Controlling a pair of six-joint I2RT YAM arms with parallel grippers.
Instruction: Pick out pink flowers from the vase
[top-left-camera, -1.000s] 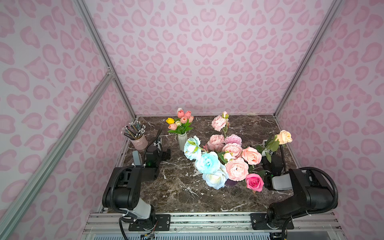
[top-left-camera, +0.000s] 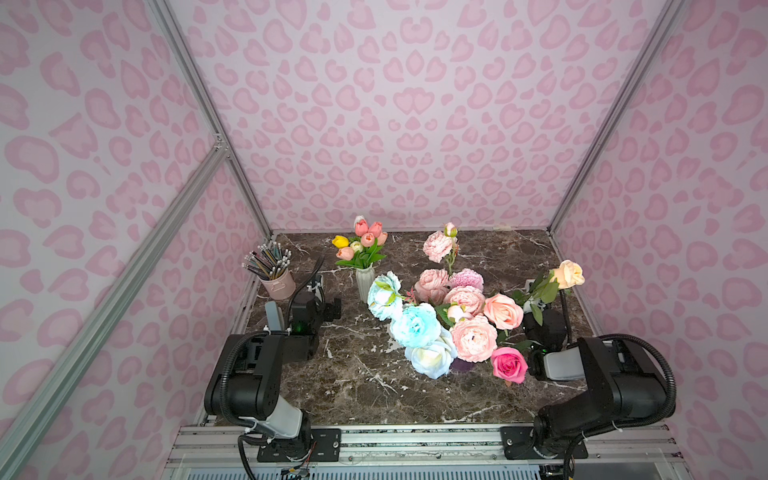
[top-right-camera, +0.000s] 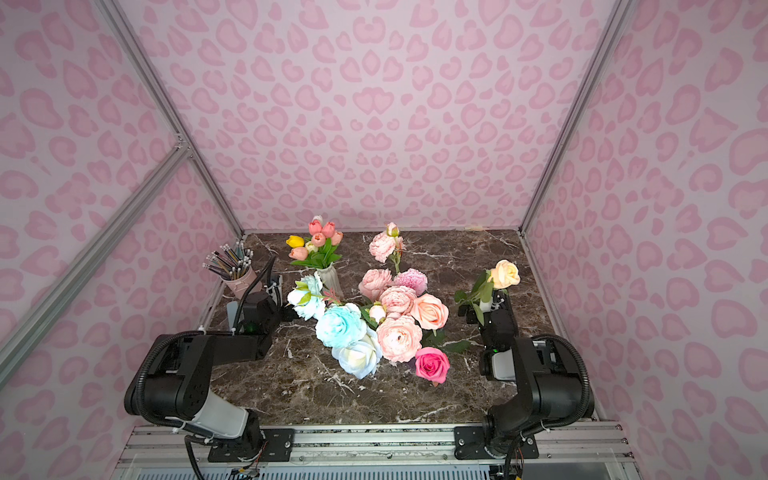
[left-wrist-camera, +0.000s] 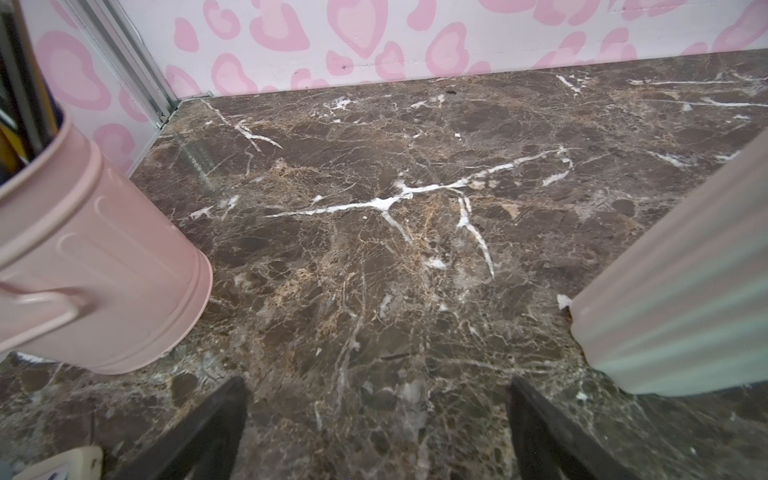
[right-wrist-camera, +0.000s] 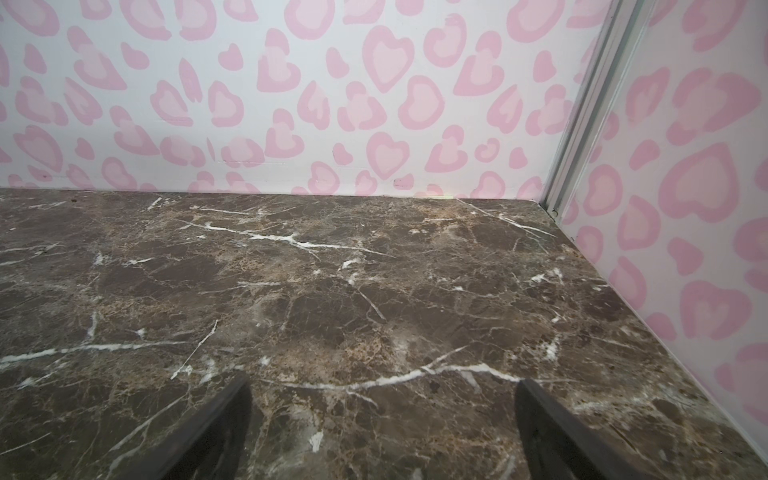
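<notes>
A large bouquet fills the middle of the table, its own vase hidden beneath the blooms. On its right side are pink peonies (top-left-camera: 473, 339), a hot-pink rose (top-left-camera: 509, 365) and a coral rose (top-left-camera: 503, 311). Pink and yellow tulips (top-left-camera: 367, 236) stand upright in a ribbed white vase (top-left-camera: 365, 281) farther back. My left gripper is open and empty, between the pink bucket (left-wrist-camera: 120, 264) and the ribbed vase. On the right, my right gripper also stands open, nothing between its fingers, facing bare tabletop; flowers partly cover it in the top left view.
Blue flowers (top-left-camera: 416, 325) form the bouquet's left side, reaching near the ribbed vase. A pale yellow rose (top-left-camera: 569, 274) leans out over the right arm. The pink bucket holds several pencils. Marble tabletop (right-wrist-camera: 360, 296) lies free at the back right.
</notes>
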